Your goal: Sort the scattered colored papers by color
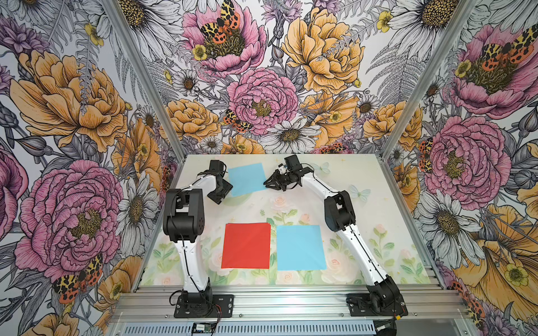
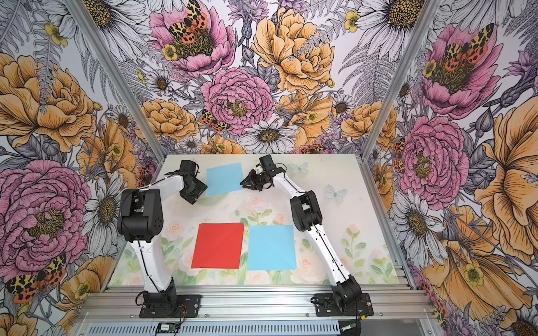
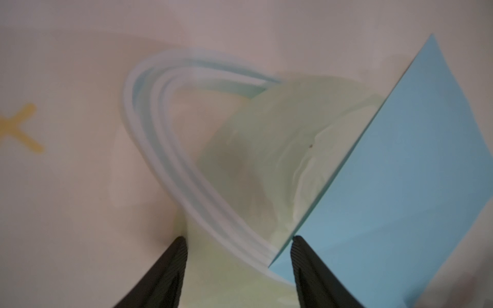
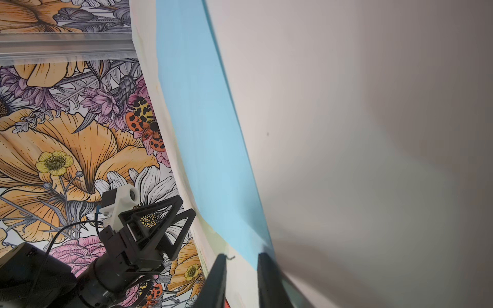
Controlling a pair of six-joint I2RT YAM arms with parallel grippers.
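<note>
A loose light-blue paper (image 1: 246,177) lies at the back middle of the table, slightly turned. My left gripper (image 1: 222,193) is just left of it, low over the table; in the left wrist view its fingertips (image 3: 303,256) are part open, by the paper's edge. My right gripper (image 1: 269,183) is at the paper's right side; in the right wrist view its fingers (image 4: 267,272) stand part open at the paper's corner, with no visible grip on it. At the front, a red paper (image 1: 245,245) lies left of another light-blue paper (image 1: 298,247), a narrow gap between them.
The patterned table top (image 1: 392,246) is clear at the right. The metal frame and flowered walls surround it.
</note>
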